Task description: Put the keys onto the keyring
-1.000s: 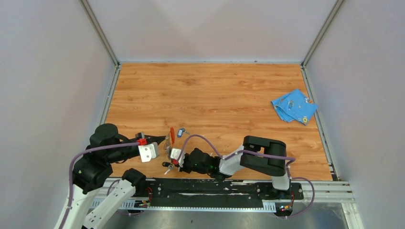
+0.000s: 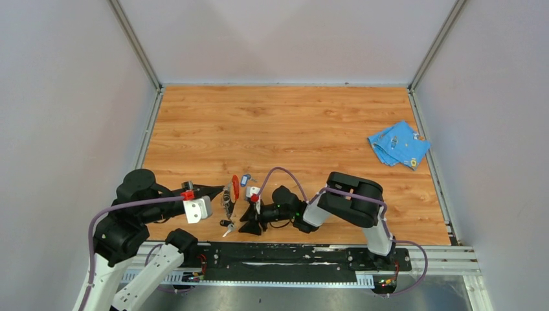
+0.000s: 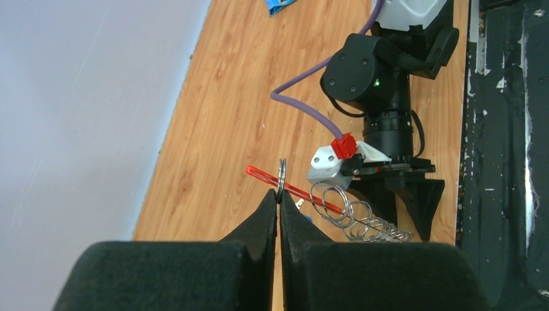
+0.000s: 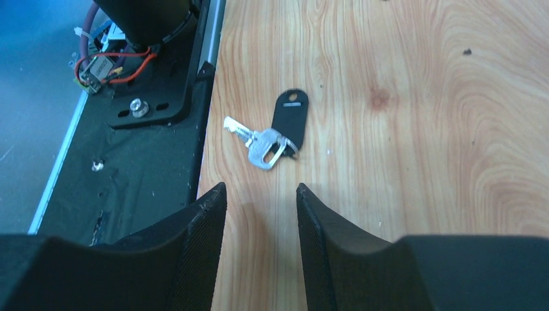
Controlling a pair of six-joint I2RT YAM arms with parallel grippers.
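Observation:
My left gripper is shut on the thin wire loop of the keyring [image 3: 281, 172]; its red tag [image 3: 259, 173] and tangled wire coils [image 3: 366, 223] hang beside it. Below, on the wood, a silver key [image 4: 265, 146] lies across a black fob [image 4: 291, 113], near the front edge. My right gripper stands part open just short of them, nothing between its fingers. In the top view a small blue fob with a key [image 2: 245, 179] lies behind the keyring.
A folded blue cloth [image 2: 398, 144] lies at the back right. The table [image 2: 278, 123] is otherwise clear behind the arms. A black metal rail [image 2: 291, 262] runs along the front edge, and walls enclose the sides.
My right gripper has moved back to the right, away from the hanging keyring, and its upper arm has shifted. The left arm is almost unmoved.

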